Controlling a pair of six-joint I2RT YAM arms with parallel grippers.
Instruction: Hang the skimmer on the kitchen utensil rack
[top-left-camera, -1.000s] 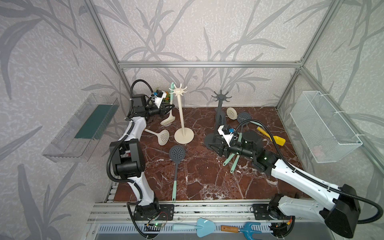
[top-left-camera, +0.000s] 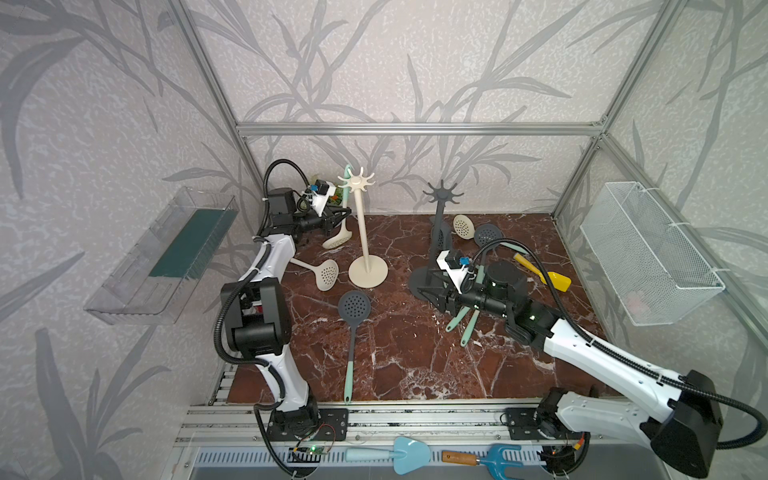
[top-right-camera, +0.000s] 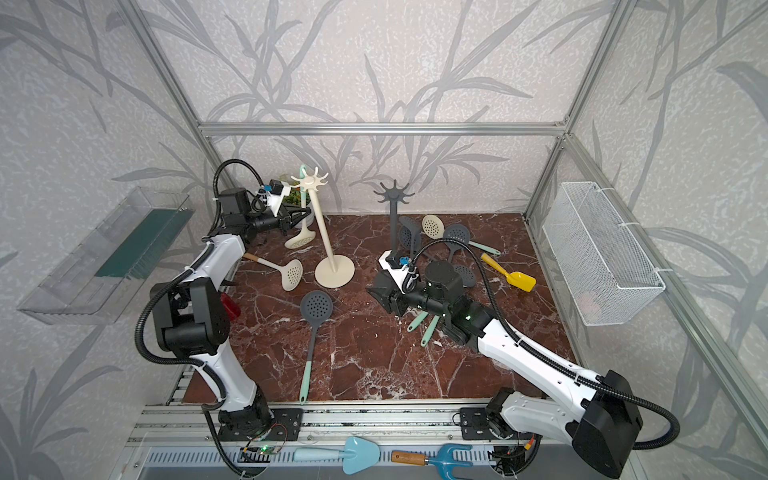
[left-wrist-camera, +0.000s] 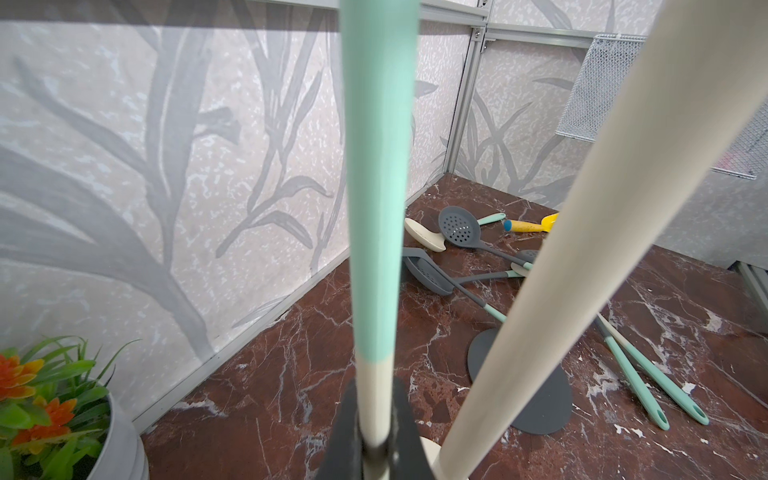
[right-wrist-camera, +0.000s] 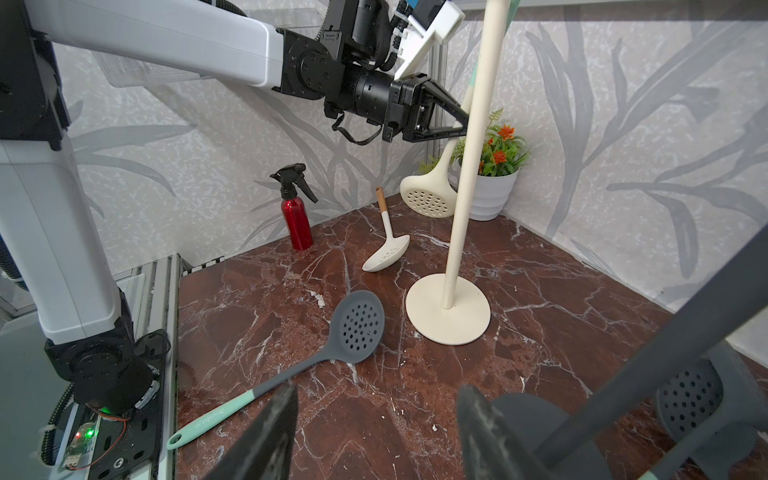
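My left gripper (top-left-camera: 346, 213) is shut on the pale lower handle of the cream skimmer (top-left-camera: 337, 239), which hangs upright, perforated head down and mint grip (left-wrist-camera: 376, 184) up. The head (right-wrist-camera: 429, 193) is clear of the table. Close beside the skimmer stands the cream rack (top-left-camera: 362, 228); its hooks (top-left-camera: 357, 181) are level with the handle's top end. Whether that end touches a hook cannot be made out. In the right wrist view my right gripper has its fingers apart and empty, near the dark rack's post (right-wrist-camera: 664, 352).
A potted plant (right-wrist-camera: 497, 172) is behind the skimmer. On the table lie a white skimmer (top-left-camera: 325, 274), a grey skimmer (top-left-camera: 353, 308) and several utensils around the dark rack (top-left-camera: 442, 195). A red spray bottle (right-wrist-camera: 296, 220) stands at the left. Front-centre table is clear.
The left gripper and skimmer have shifted slightly right, toward the cream rack. The right arm looks still.
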